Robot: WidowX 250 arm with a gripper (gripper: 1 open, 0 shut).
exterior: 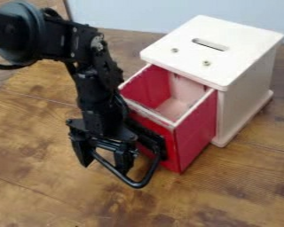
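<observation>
A white wooden cabinet (245,97) stands at the right with a red-sided drawer (191,138) pulled out toward the lower left; the drawer's pale interior looks empty. My black gripper (103,146) is low in front of the drawer, at a black loop handle (132,180) on its front. The fingers appear open, and whether they touch the handle is hard to tell.
The wooden tabletop (50,195) is clear at the lower left and to the right of the cabinet. A white wall (132,13) runs along the back.
</observation>
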